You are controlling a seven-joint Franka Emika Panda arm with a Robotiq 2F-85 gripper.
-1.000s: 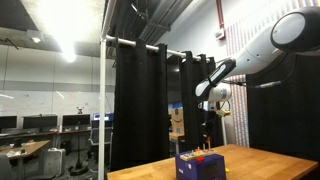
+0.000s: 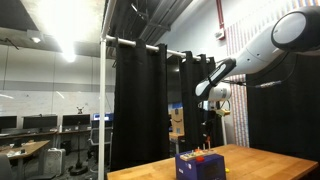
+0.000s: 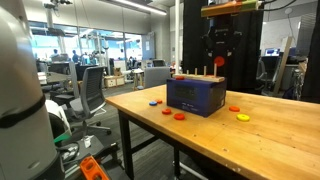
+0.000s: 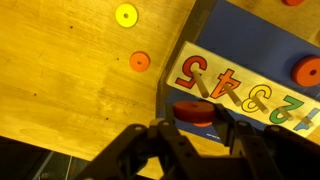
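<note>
In the wrist view my gripper is shut on a red-orange disc (image 4: 193, 111), held just beside the pegs. A wooden board (image 4: 245, 90) with painted numbers 5, 4, 3, 2 and upright pegs (image 4: 230, 91) lies on a dark blue box (image 4: 240, 35). Another red disc (image 4: 307, 70) rests on the box next to the board. From the second exterior view, the gripper (image 3: 219, 62) hangs above the box (image 3: 196, 95) and its pegs. Whether the held disc touches a peg, I cannot tell.
On the wooden table (image 4: 70, 70) lie a yellow disc (image 4: 126, 15) and an orange disc (image 4: 139, 61). The second exterior view shows red discs (image 3: 179, 117) in front of the box and a yellow disc (image 3: 243, 117) to its right. Much of the right tabletop is clear.
The arm has shifted very slightly at most in the first exterior view. The box stays in place.
</note>
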